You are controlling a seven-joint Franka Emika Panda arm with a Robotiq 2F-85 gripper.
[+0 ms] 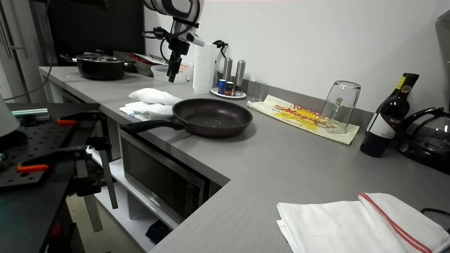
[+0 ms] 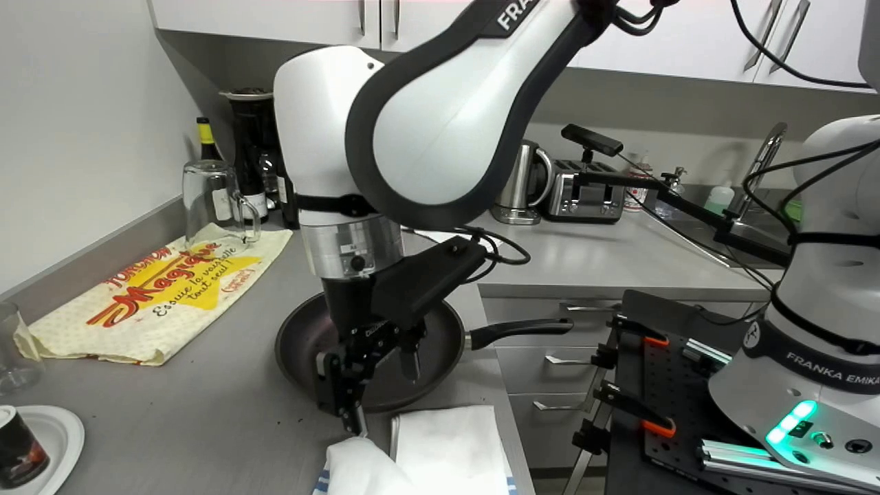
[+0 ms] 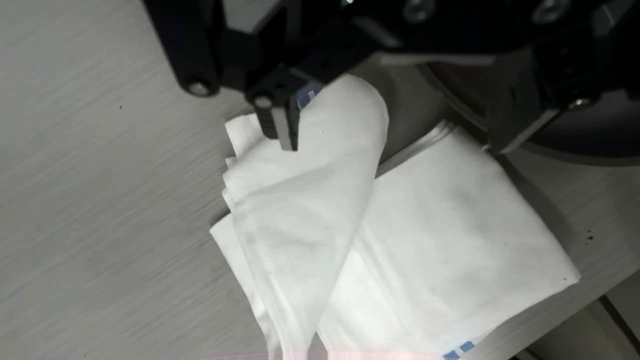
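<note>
My gripper is open, its two fingers spread wide with nothing between them. In the wrist view, a white folded towel (image 3: 450, 234) with small blue marks lies beneath it on the counter, one part folded over into a raised lobe (image 3: 318, 174). The left finger (image 3: 285, 129) overlaps that lobe in view, while the right one is near the pan's edge. From exterior view 1, the gripper (image 1: 172, 78) hangs above the counter, clear of the towel (image 1: 154, 101). The black frying pan (image 1: 213, 116) sits right beside the towel, its handle pointing over the counter edge.
A plate (image 1: 230, 93) with shakers and small cans, a paper towel roll (image 1: 205, 69) and a plastic tub (image 1: 162, 75) stand along the wall. An upturned glass mug (image 1: 340, 105) rests on a yellow printed cloth (image 1: 291, 113). Bare counter (image 1: 270, 168) lies right of the pan.
</note>
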